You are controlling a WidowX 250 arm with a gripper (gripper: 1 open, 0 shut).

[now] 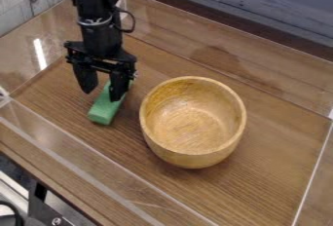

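My gripper (101, 78) hangs open at the upper left, above the near half of the wooden table. A green object (107, 107) lies on the table just beneath and to the right of it, its upper part partly behind the black fingers. A yellow bowl (192, 115) sits to the right of the green object, apart from it.
The wooden table (247, 181) is clear at the front and the right. Behind its back edge at the top right is a dark surface. Cables run from the arm toward the top of the view.
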